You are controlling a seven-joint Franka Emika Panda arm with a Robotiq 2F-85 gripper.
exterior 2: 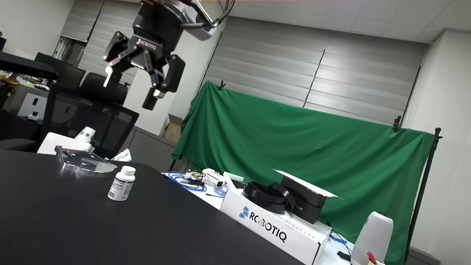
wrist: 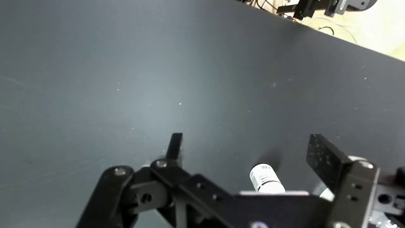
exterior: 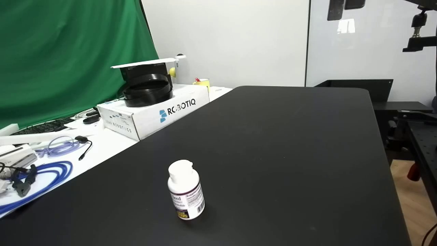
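A small white bottle (exterior: 186,190) with a printed label stands upright on the black table, in the near part of exterior view 1. My gripper (exterior 2: 130,92) hangs high above the table in exterior view 2, its fingers spread wide with nothing between them. Seen from the wrist, the same bottle (wrist: 264,178) is far below, between the two fingers in the picture but well apart from them. Only the tips of the gripper show at the top of exterior view 1.
A clear plate-like fixture (exterior 2: 84,159) lies at the table's edge behind the bottle. Along one side stands a white Robotiq box (exterior: 164,112) with black rings on it, beside cables (exterior: 45,180). Most of the black table (exterior: 286,155) is bare.
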